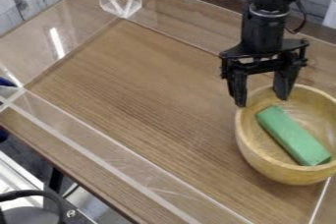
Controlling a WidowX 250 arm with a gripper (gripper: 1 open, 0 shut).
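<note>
My black gripper [262, 85] hangs at the upper right, open, its two fingers pointing down just over the back rim of a wooden bowl [247, 149]. A green bar-shaped block [292, 136] lies inside the bowl, apart from the fingers. Nothing shows between the fingers.
The wooden table [125, 76] is largely clear at the centre and left, with clear tape or plastic strips along its edges. A small white wire-like shape [120, 2] stands at the back left. A dark cable lies off the table at the bottom left.
</note>
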